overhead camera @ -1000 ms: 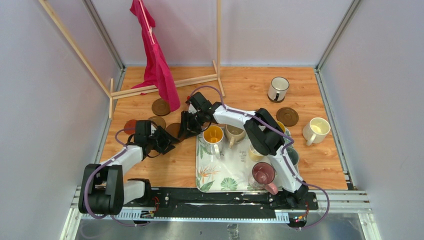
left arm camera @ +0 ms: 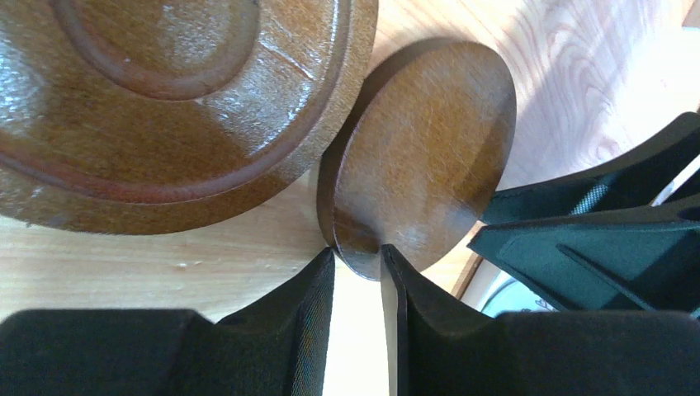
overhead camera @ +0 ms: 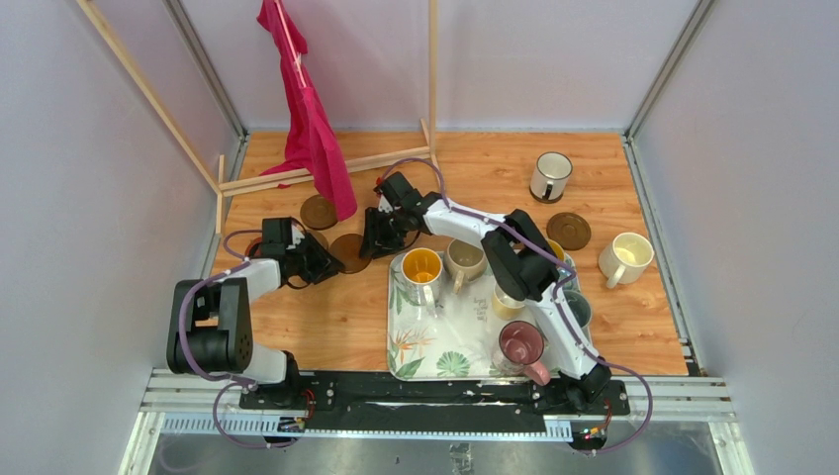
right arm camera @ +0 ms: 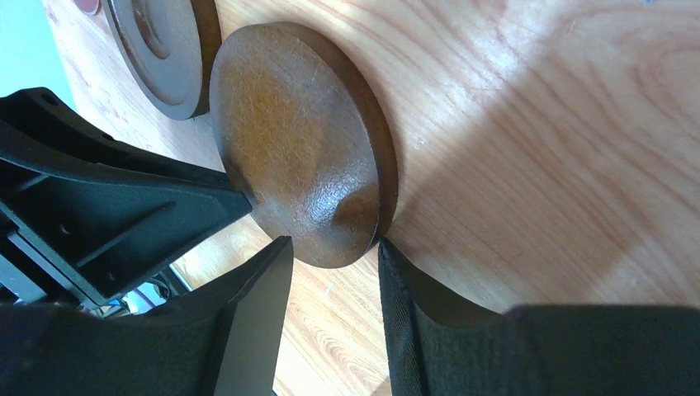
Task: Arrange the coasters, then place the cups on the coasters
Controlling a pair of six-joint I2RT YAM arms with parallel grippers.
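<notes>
A brown wooden coaster lies on the table, left of the tray, between both grippers. My left gripper has its fingertips at the coaster's edge, part open. My right gripper touches the coaster from the other side, also part open. Neither clearly holds it. Several cups stand on the tray, among them an orange-lined cup; a white mug stands at the back right on a dark coaster, and a cream mug at the right.
The floral tray fills the front centre right. Other coasters lie on the table. A wooden rack with a pink cloth stands at the back left. The front left table is clear.
Over the last second both grippers have shifted toward the back, and the coaster now sits slightly farther back than a second ago.
</notes>
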